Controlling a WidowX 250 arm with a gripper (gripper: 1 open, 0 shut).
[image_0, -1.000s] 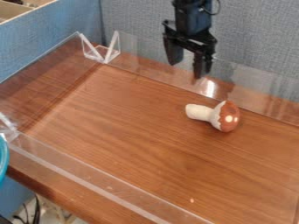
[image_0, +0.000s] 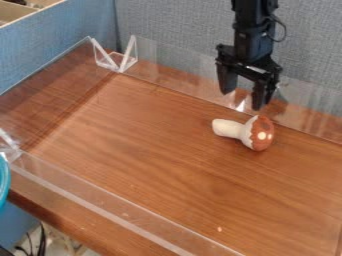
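My black gripper (image_0: 243, 92) hangs over the back right of the wooden table, open, its fingers pointing down with nothing seen between them. Below it and slightly right, apart from it, a toy mushroom (image_0: 262, 133) with a red, white-spotted cap and a white stem lies on its side, stem to the left.
Clear plastic walls border the wooden table (image_0: 147, 160), whose middle and left are bare. A clear plastic triangular bracket (image_0: 114, 56) stands at the back left corner. A cyan round object (image_0: 4, 185) is cut off at the left edge.
My gripper has moved right and downward, closer to the mushroom. The mushroom has not moved.
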